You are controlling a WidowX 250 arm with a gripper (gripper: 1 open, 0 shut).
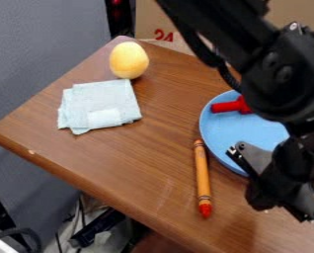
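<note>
My black gripper hangs low at the right over the front part of a blue plate; whether it holds anything I cannot tell. A red object lies on the plate, partly behind the arm. An orange crayon with a red tip lies on the wooden table left of the plate. A folded pale cloth lies at the left, with a yellow round object behind it.
The wooden table is clear at its front left and middle. Its left edge borders a grey surface, with cables below. Cardboard stands at the back.
</note>
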